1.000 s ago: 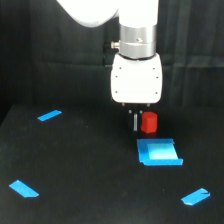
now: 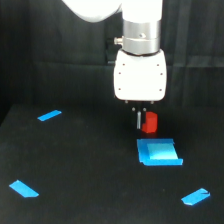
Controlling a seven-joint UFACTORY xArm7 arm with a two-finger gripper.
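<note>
A small red block (image 2: 150, 122) stands on the dark table, just behind a blue taped square. The white arm reaches down from the top, and its gripper (image 2: 142, 119) hangs low at the block's left side. The dark, thin fingers blend into the background, so how far apart they stand is unclear. No part of the block clearly shows between them, and whether they touch it cannot be made out.
The taped square (image 2: 160, 160) has a pale blue middle and lies in front of the block. Blue tape strips lie at the back left (image 2: 49, 115), front left (image 2: 23, 188) and front right (image 2: 195, 197). The table's left and middle are bare.
The arm and gripper have shifted slightly to the right, closer to the red block. The block looks to be in nearly the same place.
</note>
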